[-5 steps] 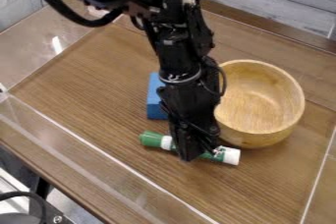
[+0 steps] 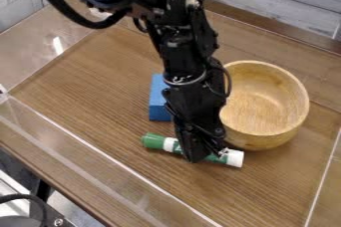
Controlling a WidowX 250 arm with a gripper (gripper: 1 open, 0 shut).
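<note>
My black gripper (image 2: 200,144) is lowered over a green tube with a white label and cap (image 2: 156,141), which lies across the wooden table in front of it. The fingertips reach the tube's middle and hide part of it; whether they are open or shut is hard to make out against the dark body.
A wooden bowl (image 2: 276,94) stands just right of the gripper and tube. A blue block (image 2: 158,100) is partly hidden behind the arm on the left. The table (image 2: 80,92) is clear to the left and at the front right.
The gripper has shifted very slightly around the tube. The tube, bowl and blue block look to be in the same places.
</note>
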